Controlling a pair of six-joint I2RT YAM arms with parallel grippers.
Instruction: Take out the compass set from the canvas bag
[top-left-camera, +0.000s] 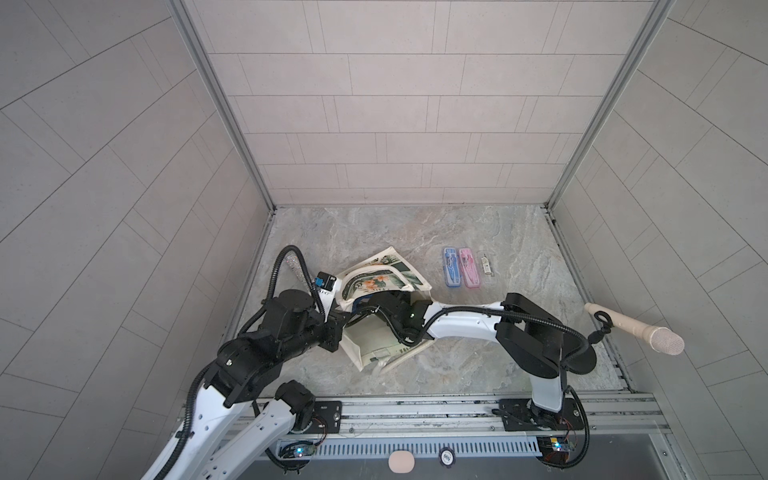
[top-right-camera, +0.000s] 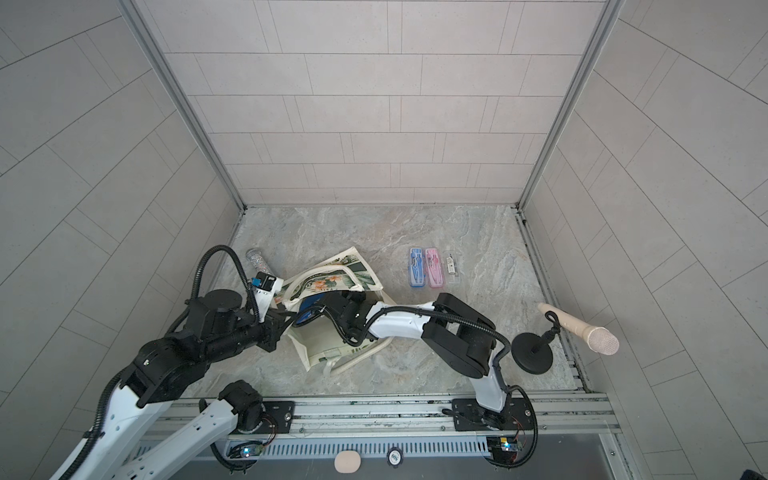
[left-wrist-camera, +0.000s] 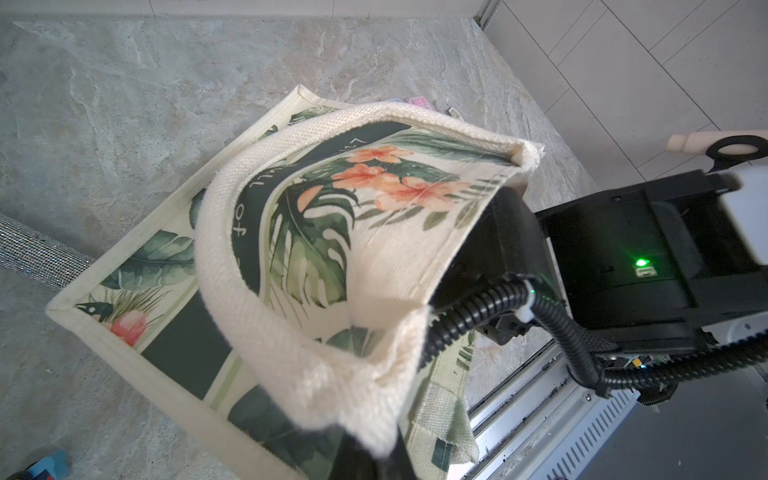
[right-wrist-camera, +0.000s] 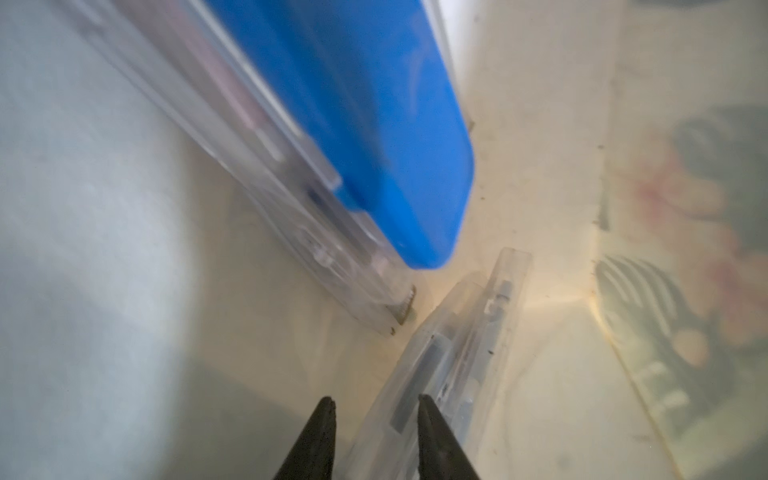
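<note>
The cream canvas bag (top-left-camera: 376, 352), with its leaf and flower print, lies open on the table. At its left edge my left gripper is shut on the bag cloth at the base of the thick handle (left-wrist-camera: 220, 256). My right arm reaches into the bag's mouth. Inside, the right wrist view shows a blue case (right-wrist-camera: 384, 128) beside clear packaging, and a slim clear pack (right-wrist-camera: 472, 352) lower down. My right gripper is part open, with the slim pack seen through the gap; no contact shows. Which one is the compass set, I cannot tell.
A blue pack (top-left-camera: 452, 267) and a pink pack (top-left-camera: 469, 268) lie right of the bag, beside a small white item (top-left-camera: 485, 265). A glittery tube (left-wrist-camera: 40, 249) rests left of it. The table behind is clear.
</note>
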